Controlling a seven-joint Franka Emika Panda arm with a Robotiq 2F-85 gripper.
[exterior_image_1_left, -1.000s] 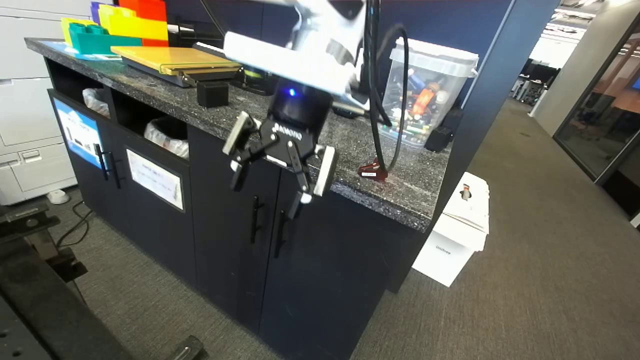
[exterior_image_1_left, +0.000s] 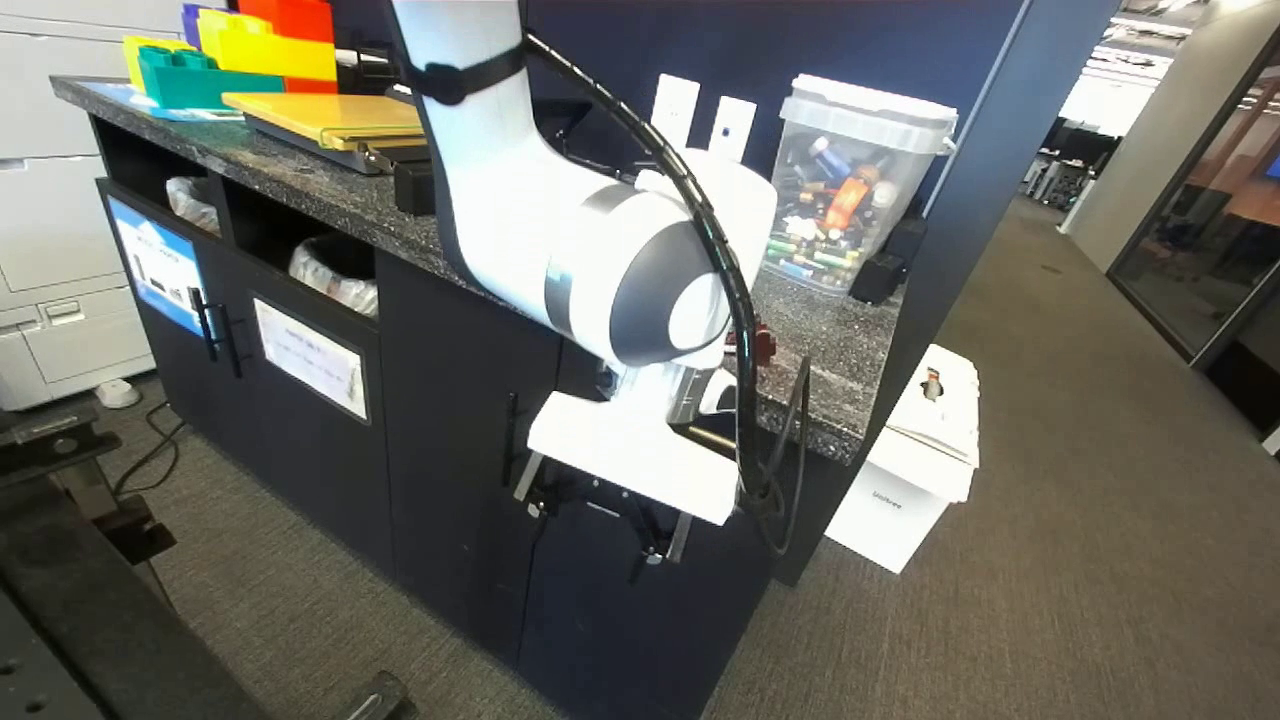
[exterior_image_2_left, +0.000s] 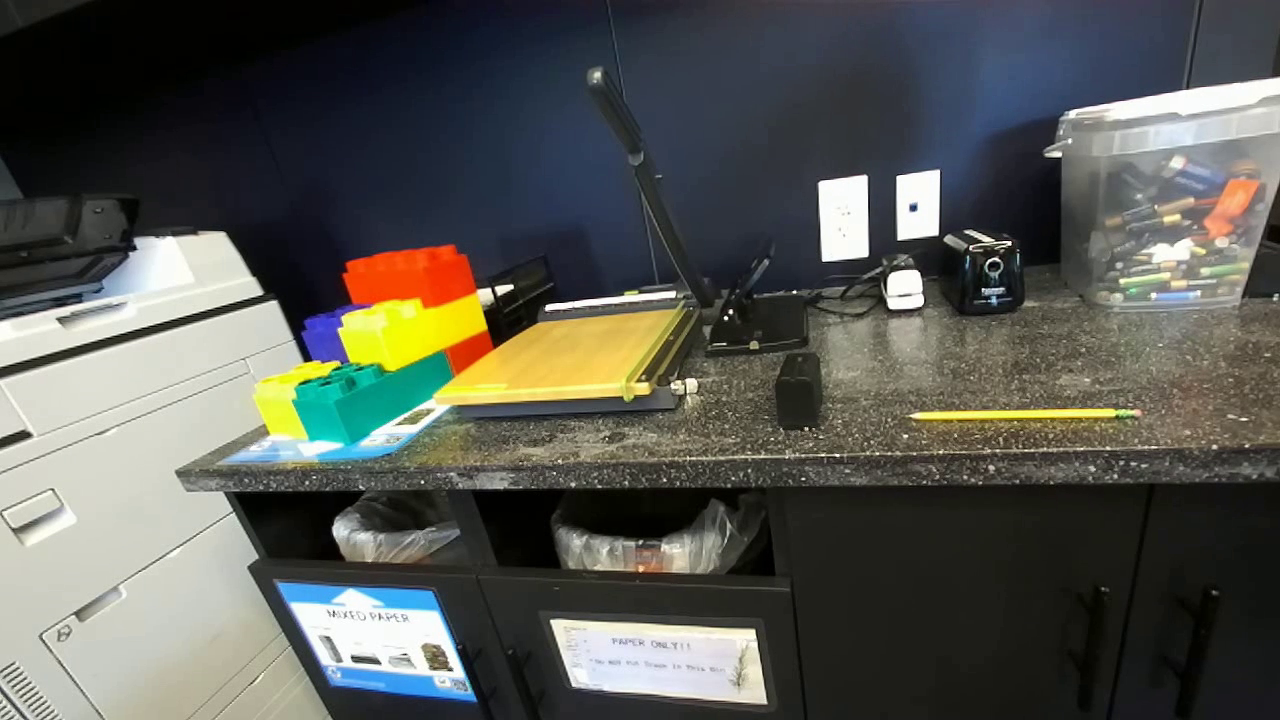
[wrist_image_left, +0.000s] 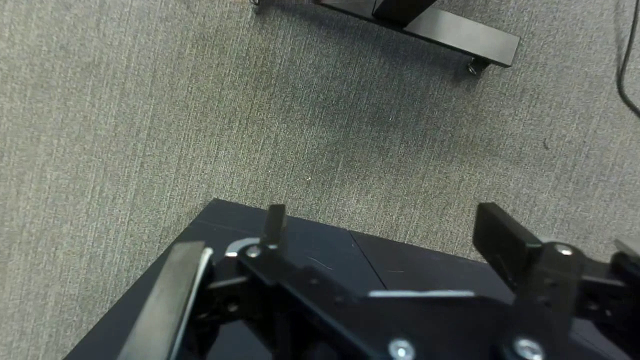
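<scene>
My gripper (exterior_image_1_left: 596, 538) is in front of the dark cabinet doors, lower than the counter's edge. In the wrist view its black fingers (wrist_image_left: 275, 225) stand wide apart, with only the cabinet and carpet behind the gap, so it is open and holds nothing. A yellow pencil (exterior_image_2_left: 1026, 414) lies along the front of the speckled counter (exterior_image_2_left: 672, 462) in exterior view 2, where no part of my arm appears. To its left stands a small black block (exterior_image_2_left: 798, 390). My arm covers much of the counter's middle in exterior view 1.
On the counter are toy bricks (exterior_image_2_left: 414, 324), a paper trimmer (exterior_image_2_left: 564, 354), a black pencil sharpener (exterior_image_2_left: 984, 274) and a clear bin of batteries. A dark red object (exterior_image_1_left: 765, 346) sits partly hidden behind my cable. A white box (exterior_image_1_left: 900, 480) stands on the floor at right.
My gripper has come down from the counter's front edge to in front of the cabinet doors. The wrist has turned, so its white mount faces exterior view 1; the fingers were open before too.
</scene>
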